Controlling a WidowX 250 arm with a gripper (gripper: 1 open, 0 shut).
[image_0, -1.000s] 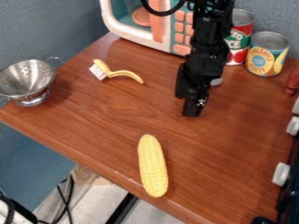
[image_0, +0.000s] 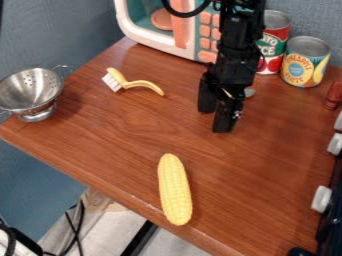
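Observation:
The black arm reaches down from the top centre, and its gripper (image_0: 218, 110) hangs just above the middle-back of the wooden table (image_0: 134, 170). Whether its fingers are open or shut is hard to make out. A yellow corn cob (image_0: 175, 189) lies near the front edge. A yellow-handled brush (image_0: 136, 84) with white bristles lies at the back left. A metal colander (image_0: 28, 92) stands at the left edge.
A toy microwave (image_0: 147, 25) is at the back. Two cans (image_0: 306, 62) and a small red bottle (image_0: 334, 96) stand back right. A black object with white knobs (image_0: 329, 215) fills the right edge. The table's centre is clear.
The gripper has shifted very slightly to the right. The objects on the table have not moved.

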